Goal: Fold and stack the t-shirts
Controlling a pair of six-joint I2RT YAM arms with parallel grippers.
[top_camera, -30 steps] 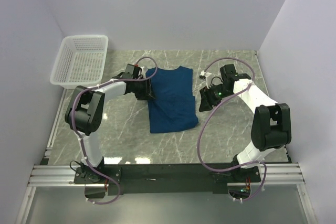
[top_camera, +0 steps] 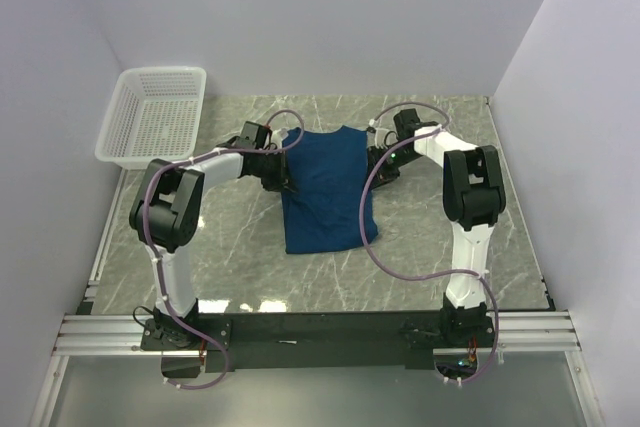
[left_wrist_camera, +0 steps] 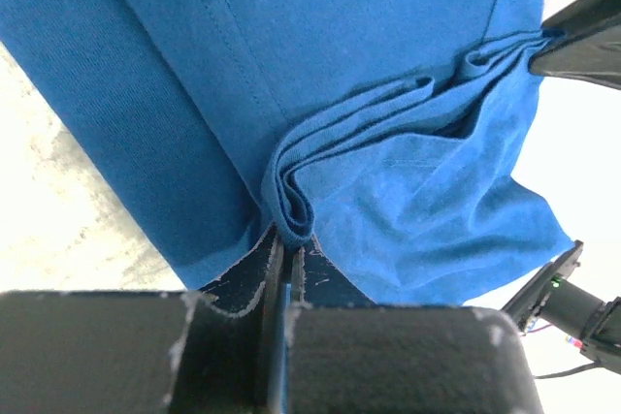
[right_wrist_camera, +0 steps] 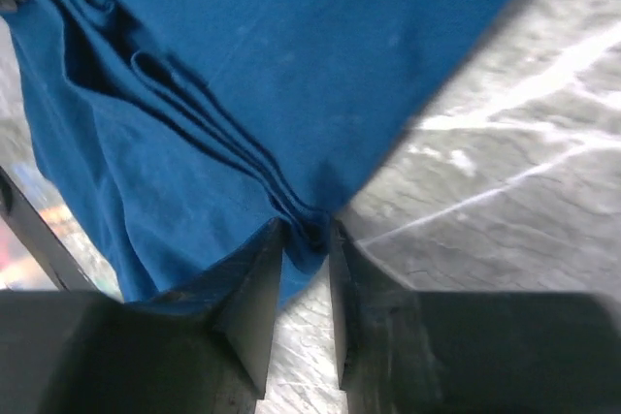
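Observation:
A blue T-shirt (top_camera: 325,167) lies on the marble table, its bunched fold running crosswise at mid-length. My left gripper (top_camera: 286,185) is shut on the fold at the shirt's left side; in the left wrist view the folded cloth (left_wrist_camera: 408,201) rises into its fingertips (left_wrist_camera: 291,247). My right gripper (top_camera: 372,175) is at the shirt's right edge, its fingertips (right_wrist_camera: 309,239) around the other end of the fold in the right wrist view; whether they have closed on it is hard to tell in this blurred view.
A white plastic basket (top_camera: 150,122) stands at the back left. Bare marble table (top_camera: 450,247) surrounds the shirt on both sides and in front. Walls bound the back and sides.
My right gripper has moved left from the bare table onto the shirt's right edge at the fold. The left gripper has stayed at the left edge, shifting only slightly.

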